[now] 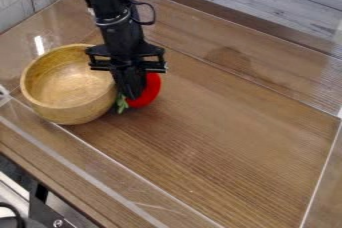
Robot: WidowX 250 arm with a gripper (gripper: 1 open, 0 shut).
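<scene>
My black gripper [131, 84] reaches down from the top left over the right rim of a large tan bowl [64, 90]. Right behind its tip is a round red object [150, 90] with a bit of green at its left side, beside the bowl. The gripper looks shut; the tip is small and dark, and I cannot see anything clearly held between its fingers.
Bare wooden table [241, 142] fills the right and front. The table's edge runs along the lower left, and a pale plank wall stands at the top right.
</scene>
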